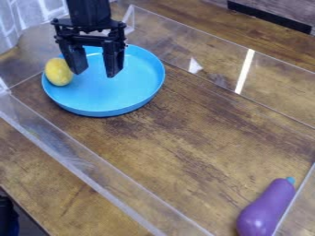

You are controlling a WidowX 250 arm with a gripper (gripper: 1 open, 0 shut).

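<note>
A blue plate [123, 94] sits on the wooden table at the upper left, with a yellow oval object [59, 73] on its left side. My black gripper [95, 66] hangs over the plate, right of the yellow object, its two fingers apart with nothing visible between them. A purple eggplant [267, 207] lies at the lower right.
Clear plastic walls [74, 173] border the work area. The middle of the wooden table [185, 147] is bare.
</note>
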